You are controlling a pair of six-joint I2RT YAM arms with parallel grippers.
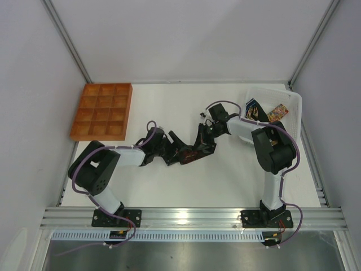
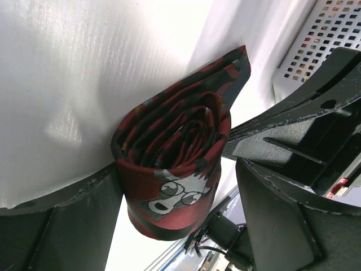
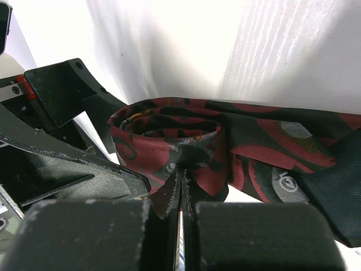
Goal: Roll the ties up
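Note:
The tie [image 1: 194, 157], dark with red patches, lies mid-table between my two grippers. It is coiled into an upright roll [image 2: 172, 183] with a grey cartoon face on its side, and a flat end reaches out toward the upper right. My left gripper [image 1: 181, 156] is open, with a finger on either side of the roll. From the other side, my right gripper stands shut with its tips against the coil. Whether any cloth sits between those tips cannot be told. A loose stretch of tie [image 3: 282, 144] trails off to the right in the right wrist view.
A brown compartment box [image 1: 80, 125] stands empty at the far left. At the right back is a white basket [image 1: 296, 107] with patterned cloths [image 1: 277, 113] inside; the right arm reaches across its near side. Clear white table lies in front and behind.

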